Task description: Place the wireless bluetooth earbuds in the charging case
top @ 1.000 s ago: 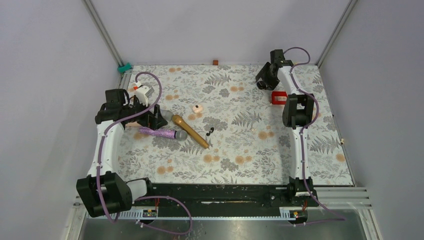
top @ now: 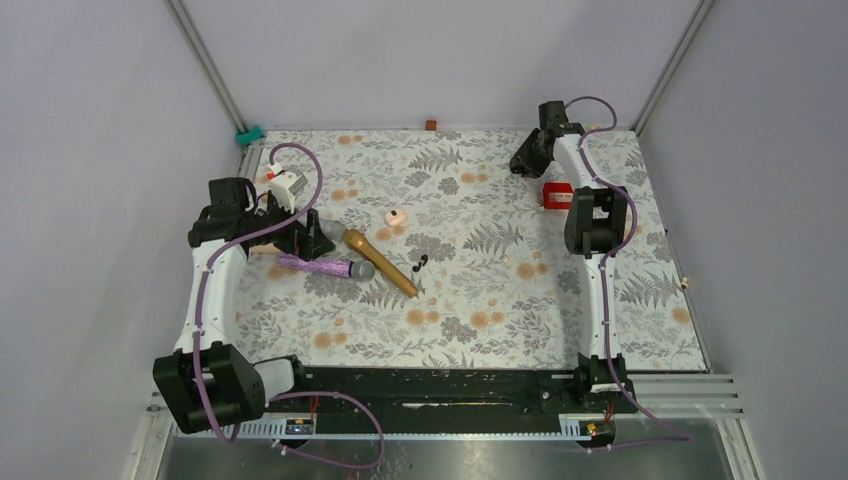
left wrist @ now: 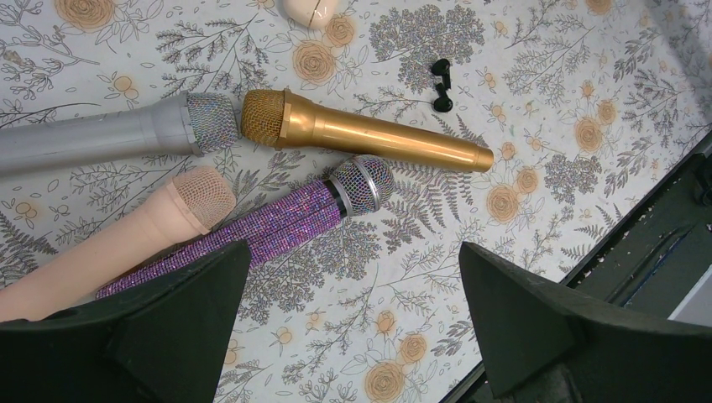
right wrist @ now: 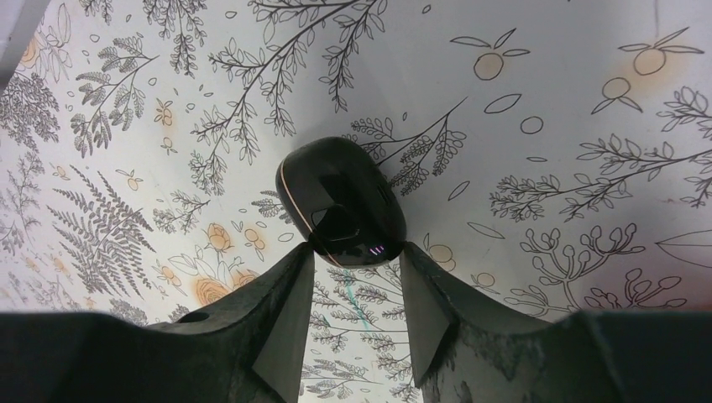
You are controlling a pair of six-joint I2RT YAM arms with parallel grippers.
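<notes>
A glossy black charging case [right wrist: 340,197] with a thin gold seam lies on the patterned cloth. My right gripper is part open, a fingertip at either side of the case's near end; whether they press on it I cannot tell. From the top view, this gripper [top: 528,160] is at the far right of the table, mostly covering the case. Two black earbuds [left wrist: 442,84] lie close together on the cloth, near the table's middle in the top view. My left gripper stands open and empty, over the microphones at the left.
Gold [left wrist: 378,134], purple [left wrist: 290,218], pink [left wrist: 117,231] and grey [left wrist: 101,134] microphones lie under the left gripper. A cream rounded case [top: 395,216] sits left of centre. A red box [top: 557,195] is beside the right arm. Cloth around the earbuds is mostly clear.
My right gripper's fingers have drawn closer together around the black case, which is now less visible from above. The left arm and the earbuds look unmoved.
</notes>
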